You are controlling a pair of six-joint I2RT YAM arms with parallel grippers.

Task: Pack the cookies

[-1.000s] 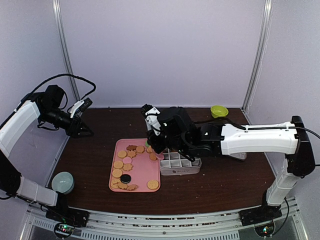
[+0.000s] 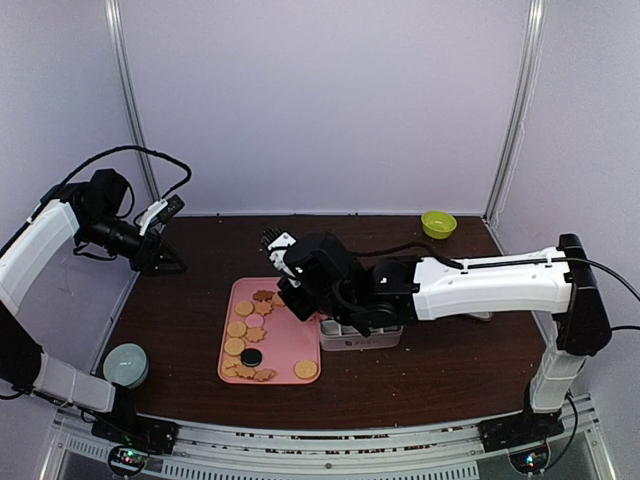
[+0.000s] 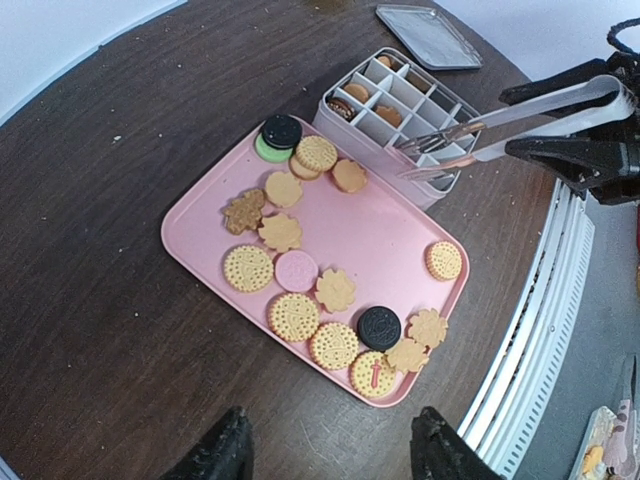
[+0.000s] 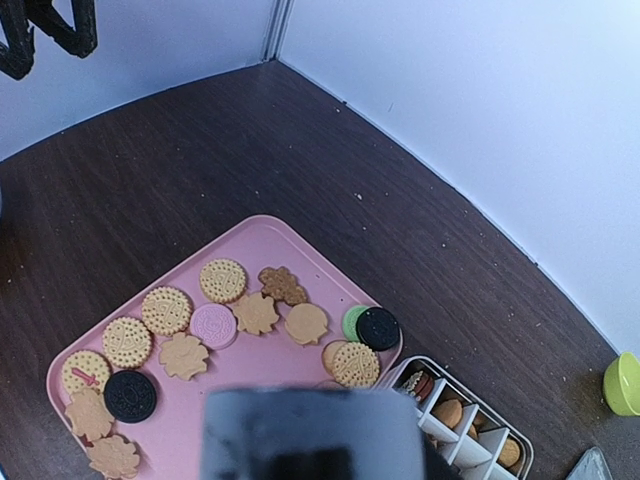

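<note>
The pink tray [image 2: 285,350] holds round, flower and dark cookies, plus a pink one [image 3: 296,271] and a green one. Right of it is the compartment box [image 2: 360,340], with cookies in some slots. My left gripper hangs open and empty left of the tray. My right gripper holds metal tongs reaching to the box's near compartments; whether their tips grip a cookie is unclear. In the right wrist view a blurred grey shape hides what it holds.
A green bowl [image 2: 439,223] stands back right, a pale bowl [image 2: 125,365] front left. A metal tray [image 3: 428,35] lies beyond the box. The back left table is clear.
My right arm has moved left in the top view, over the tray and box. The left arm looks unchanged.
</note>
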